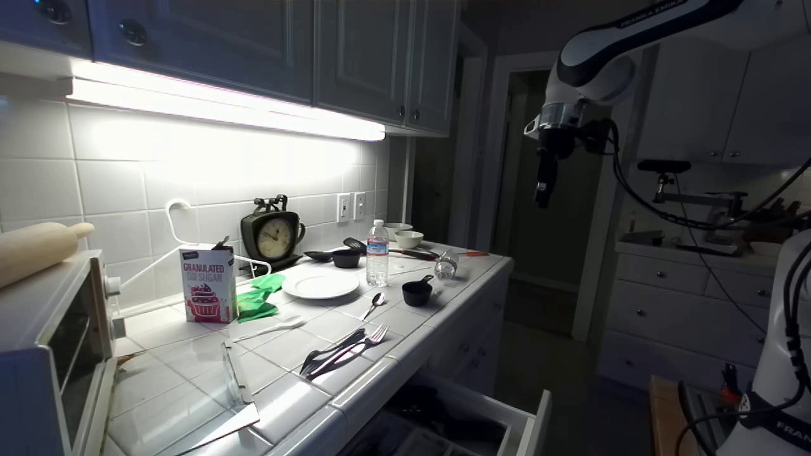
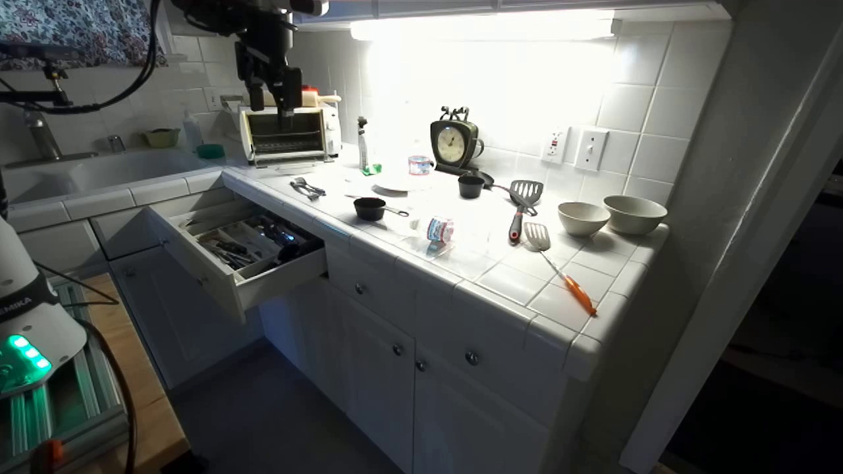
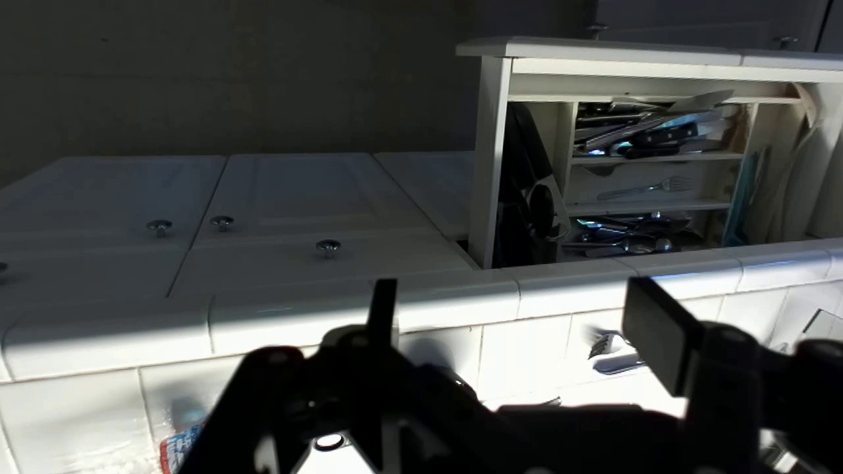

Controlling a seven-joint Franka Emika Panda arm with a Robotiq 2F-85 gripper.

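Note:
My gripper [image 2: 273, 106] hangs in the air, fingers pointing down, well above the counter. In the wrist view its two dark fingers [image 3: 660, 336] stand apart with nothing between them. Below in that view, the pulled-out drawer [image 3: 486, 158] holds cutlery in compartments, among them a lone fork [image 3: 644, 189]. On the tiled counter lie several forks [image 1: 346, 352], a spoon [image 1: 374, 304], a white plate [image 1: 320, 284] and a black measuring cup [image 1: 416, 292]. An upright water bottle [image 1: 377, 254] stands beside the plate.
A sugar box [image 1: 207, 285], a clock [image 1: 271, 234] and a toaster oven [image 2: 290, 134] stand along the counter. Two bowls [image 2: 583, 218] and an orange-handled spatula [image 2: 578, 292] occupy one end. The open drawer juts out past the counter edge.

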